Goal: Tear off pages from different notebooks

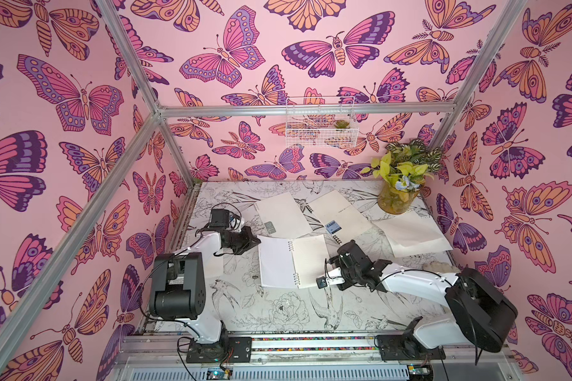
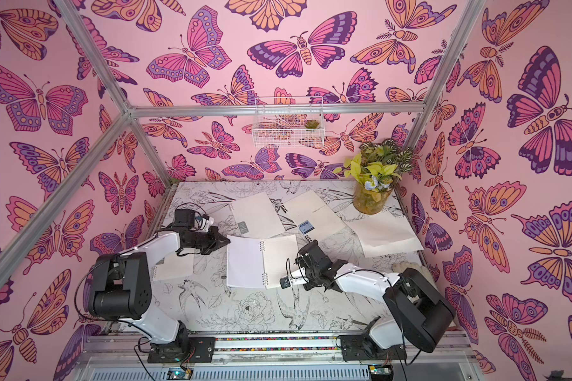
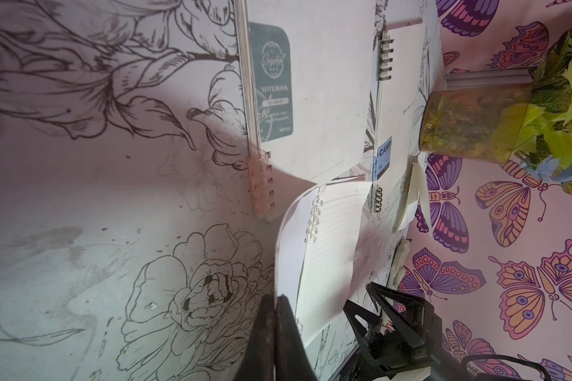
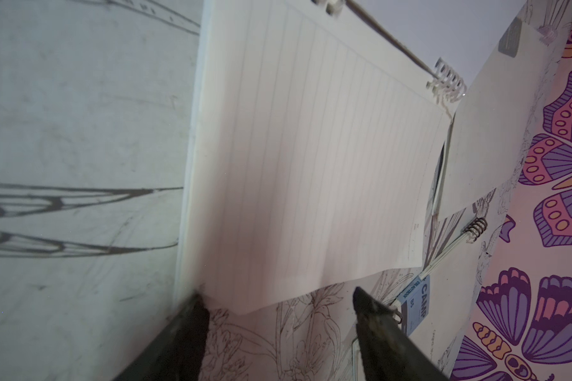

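Note:
An open spiral notebook (image 1: 311,257) lies mid-table, its plain left leaf (image 1: 277,263) turned out flat and lined pages (image 4: 317,158) on the right. At the left leaf's outer edge, my left gripper is shut, and that edge runs in between its fingertips. The leaf bows up toward them. My right gripper stands open at the outer edge of the lined pages, with one finger (image 4: 194,311) close to a page corner. Whether that finger touches the paper, I cannot tell. The page edge looks slightly wavy.
Behind lie a notebook with a grey label (image 1: 286,212) and one with a blue CAMP label (image 1: 346,216). Loose white sheets (image 1: 413,235) rest at the right, below a potted plant (image 1: 397,197). Another pale sheet (image 2: 174,265) is under the left arm. The front table is clear.

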